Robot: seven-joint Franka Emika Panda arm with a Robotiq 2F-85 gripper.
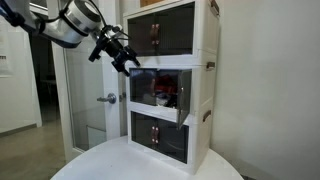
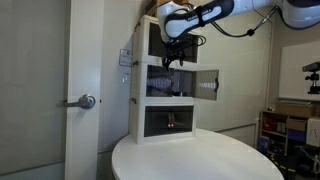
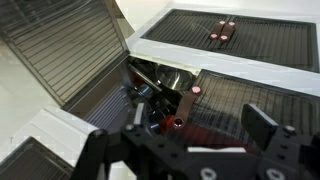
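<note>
A white three-tier cabinet [image 1: 203, 97] with dark ribbed doors stands on the round white table [image 2: 190, 160]. On its middle tier one door [image 1: 184, 98] is swung outward, while the neighbouring door [image 3: 265, 100] is closed and carries a brown handle [image 3: 185, 107]. Inside the open side, metal-looking items [image 3: 172, 77] and something red [image 1: 167, 98] show dimly. My gripper [image 1: 126, 64] hangs in front of the middle tier, near its upper edge. Its fingers [image 3: 260, 124] are spread wide in the wrist view, with no object seen held between them.
The top doors [image 1: 172, 30] and bottom doors [image 1: 160, 136] are closed. The open door panel [image 2: 207, 84] sticks out beside the compartment. Clear white tabletop lies in front of the cabinet. A room door with a lever handle [image 2: 86, 101] stands nearby.
</note>
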